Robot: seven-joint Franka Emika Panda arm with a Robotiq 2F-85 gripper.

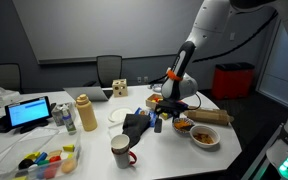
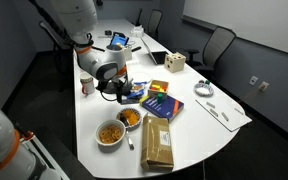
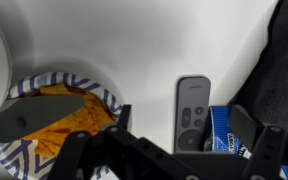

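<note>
My gripper hangs open above the white table, with nothing held between its fingers. In the wrist view a dark grey remote lies flat below the gap, its lower end hidden by the gripper body. Beside the remote, under the right finger, is a blue package. To the left, a blue-and-white striped bowl holds orange contents and a dark rounded utensil. Exterior view 1 has the gripper low over the table, near the remote.
A black cloth lies near the remote. To the right stand a larger white bowl and a brown box. A white mug, an orange bottle and a clear bin are farther left.
</note>
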